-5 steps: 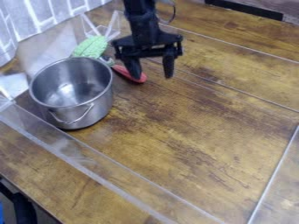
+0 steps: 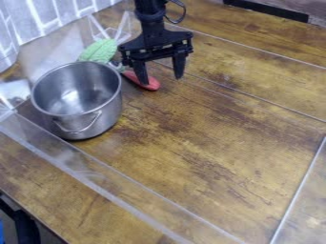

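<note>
The black gripper (image 2: 155, 63) hangs over the red object (image 2: 143, 80) at the top centre, its two fingers apart and pointing down on either side, near or just above it; whether they touch it is unclear. A large steel pot (image 2: 76, 99) stands to the left, and a pale green object (image 2: 99, 53) lies behind it.
The wooden table (image 2: 216, 162) is clear across the right and front. A white item (image 2: 15, 91) sits at the left edge. A wall or window runs along the back left.
The gripper has moved slightly away toward the back compared with a second ago, when its fingers reached further down the frame.
</note>
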